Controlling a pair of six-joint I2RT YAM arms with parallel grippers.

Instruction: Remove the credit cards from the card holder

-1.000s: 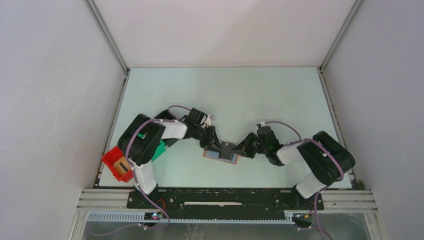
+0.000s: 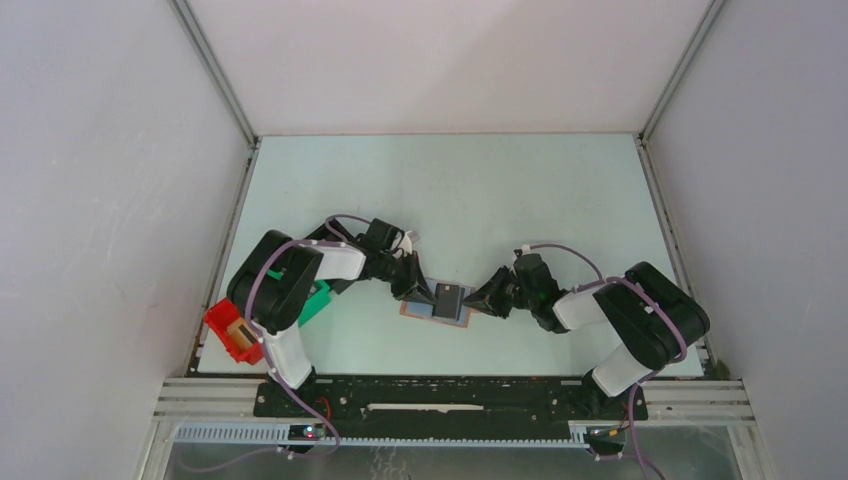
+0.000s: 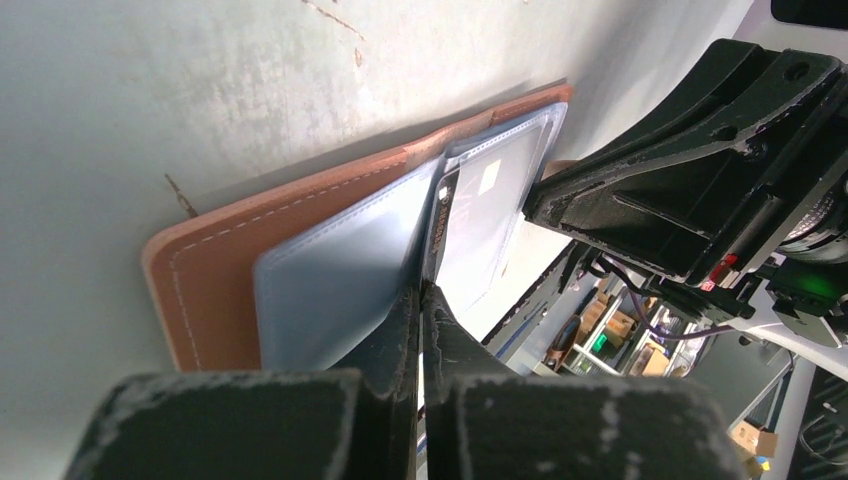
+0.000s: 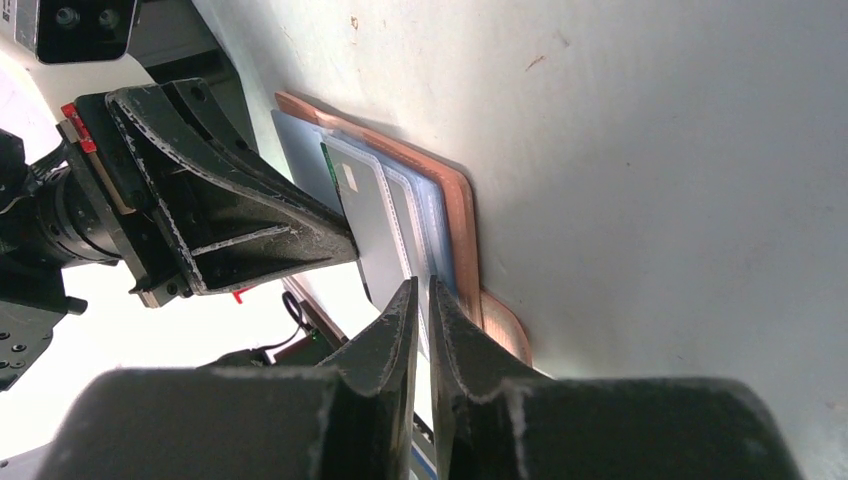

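Note:
An opened brown card holder (image 2: 467,322) with clear bluish sleeves (image 3: 330,290) lies between my two grippers. A dark card (image 2: 449,300) sits in it, partly under a clear sleeve; its black edge (image 3: 438,225) runs down to my left fingertips in the left wrist view. My left gripper is shut with that thin edge at its tips. At the opposite side, my right gripper has its fingertips slightly apart, close against the sleeve's edge (image 4: 432,250). Whether anything lies between the right fingers is hard to see.
At the left of the table stand a red bin (image 2: 222,318) and a green bin (image 2: 314,302), both partly behind my left arm, with a black box (image 2: 336,230) beyond. The table's back half (image 2: 480,180) is clear.
My left gripper has moved slightly left, and the card holder with its card has shifted left along with it. The right arm has hardly moved.

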